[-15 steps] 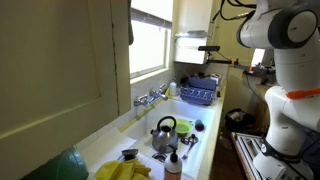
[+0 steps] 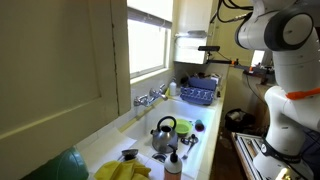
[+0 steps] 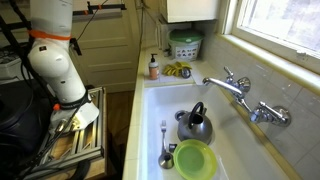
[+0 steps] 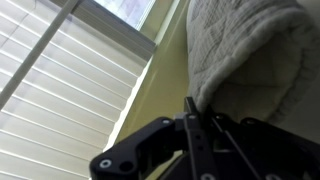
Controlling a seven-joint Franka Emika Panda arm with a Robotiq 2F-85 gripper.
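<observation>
In the wrist view, a pale grey, quilted-looking cloth (image 4: 245, 50) hangs at the tips of my gripper. The black fingers are shut on a gathered fold of it, and its looser part spreads upward and to the right. Neither exterior view shows the gripper or this cloth. The raised white and black arm (image 2: 285, 105) stands at the right edge of exterior view 1 and reaches up out of frame.
The white sink (image 3: 150, 105) holds a metal kettle (image 3: 195, 127), a green bowl (image 3: 195, 160) and cutlery. A soap bottle (image 3: 153, 70) stands behind it. A yellow cloth (image 2: 125, 171) lies at the near counter. White blinds (image 4: 60, 85) fill the wrist view's left side.
</observation>
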